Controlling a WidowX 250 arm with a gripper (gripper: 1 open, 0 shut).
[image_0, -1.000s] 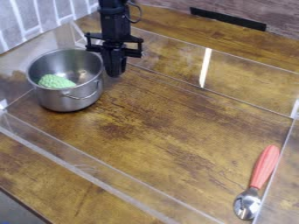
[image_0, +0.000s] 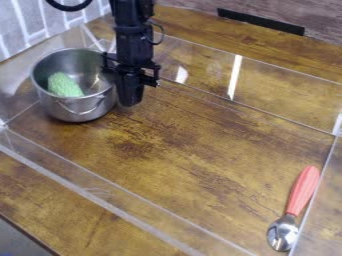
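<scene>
My black gripper (image_0: 131, 88) hangs at the right side of a steel pot (image_0: 94, 105) at the upper left, its tips low and close against the pot's wall; whether they touch it I cannot tell. The fingers look shut, with nothing visible between them. Inside the pot lies a light green object (image_0: 63, 88).
An ice cream scoop with a red handle (image_0: 302, 190) lies at the lower right. The middle of the wooden table (image_0: 187, 170) is clear. Clear strips cross the tabletop near its sides, and a pale brick wall stands behind the pot.
My gripper has come slightly down toward the viewer, beside the pot. The pot has shifted a little, and the green object in it sits somewhat differently.
</scene>
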